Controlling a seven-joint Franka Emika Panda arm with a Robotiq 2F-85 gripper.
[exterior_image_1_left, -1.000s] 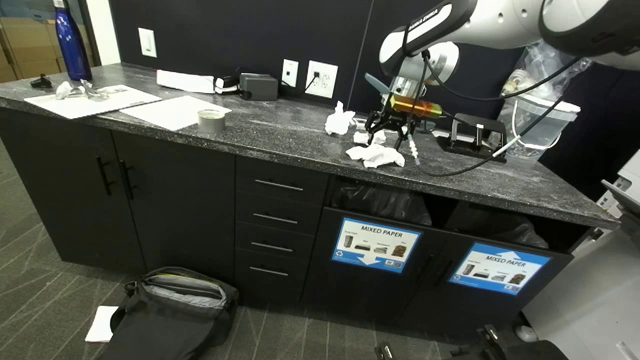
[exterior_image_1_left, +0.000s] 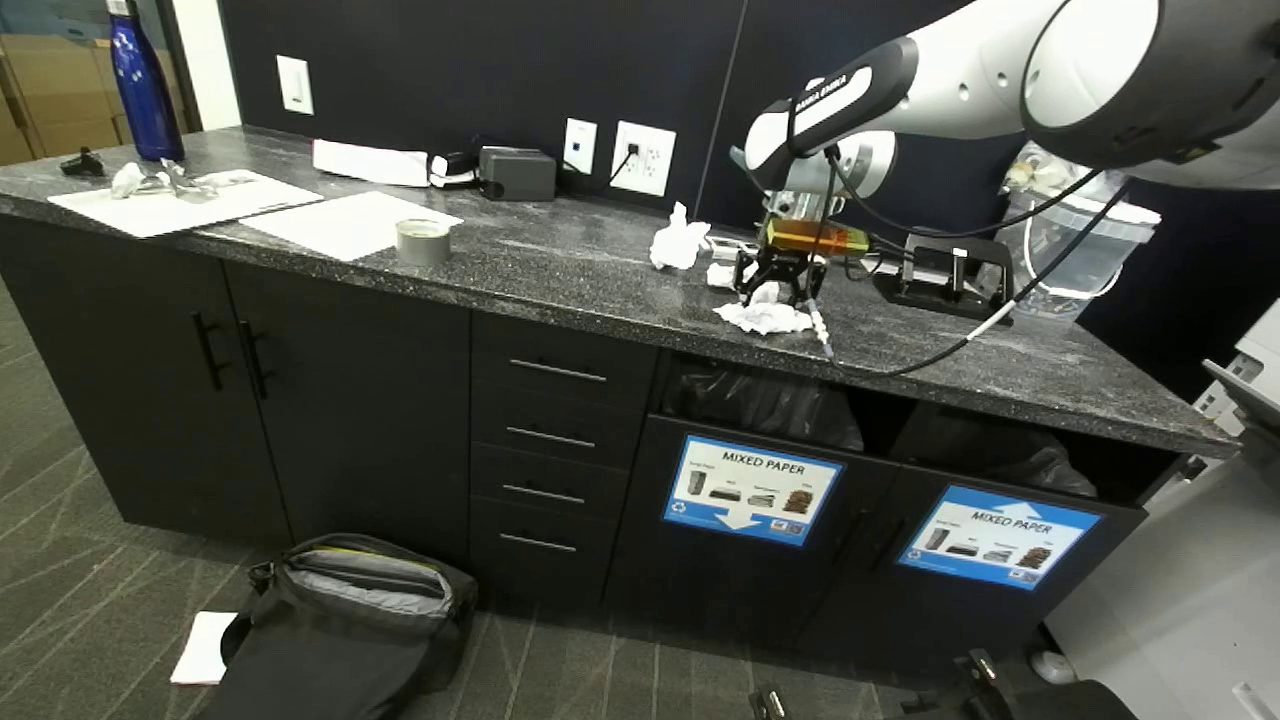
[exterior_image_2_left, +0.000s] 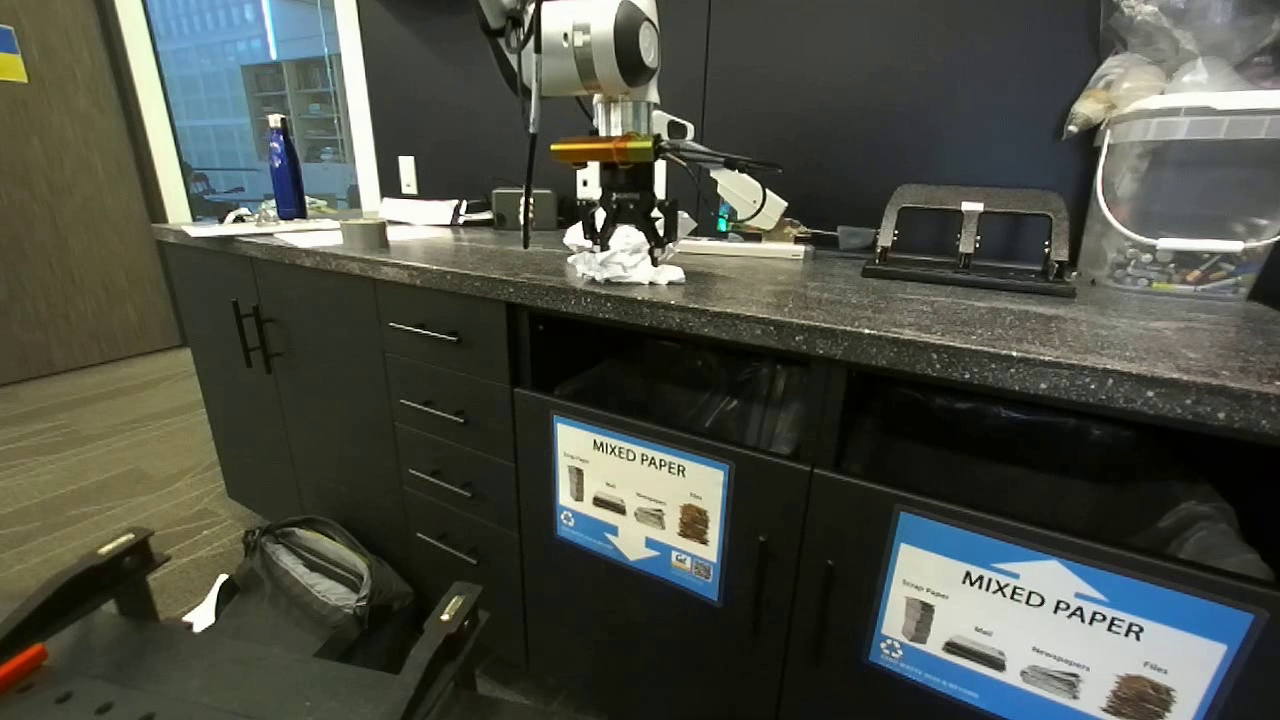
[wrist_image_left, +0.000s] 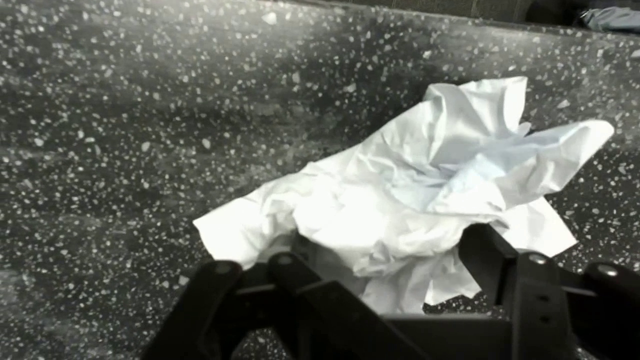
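Note:
A crumpled white paper (exterior_image_1_left: 759, 318) lies near the counter's front edge, above the left bin opening. My gripper (exterior_image_1_left: 777, 296) points down over it, with fingers low at the counter. In the wrist view the crumpled paper (wrist_image_left: 354, 210) spreads between and beyond the fingers of my gripper, which stand well apart with paper in the gap. Whether both fingers press on it cannot be told. Two more white crumpled pieces are close by: one upright wad (exterior_image_1_left: 679, 241) at the back left, and a smaller one (exterior_image_1_left: 722, 275) just behind the gripper.
Mixed-paper bins with an open slot (exterior_image_1_left: 762, 402) sit under the counter. A black hole punch (exterior_image_2_left: 972, 234) and a clear bucket (exterior_image_2_left: 1170, 192) stand to the right. Leftward are a tape roll (exterior_image_1_left: 422, 242), flat sheets (exterior_image_1_left: 348, 226) and a blue bottle (exterior_image_1_left: 142, 90). Counter between tape and wads is clear.
My gripper has come down and slightly toward the front edge, onto the front paper. That paper has shifted a little to the right and its shape differs. The fingers look closer together.

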